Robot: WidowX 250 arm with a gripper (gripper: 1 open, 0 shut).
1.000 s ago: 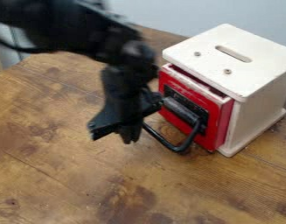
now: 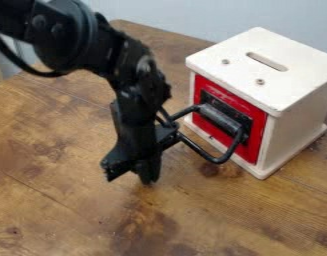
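Observation:
A white wooden toaster-like box point(image 2: 279, 90) with a slot on top stands at the right of the table, its red front point(image 2: 206, 96) facing left with a dark grey insert and a black bar handle looped out from it. My black gripper point(image 2: 146, 172) hangs low over the table just left of the handle, pointing down. Its fingers are close together, and I see nothing between them.
The wooden table point(image 2: 59, 190) is bare to the left and in front of the box. A pale wall stands behind the table.
Since about a second ago my arm and gripper have moved lower. The earliest view is blurred.

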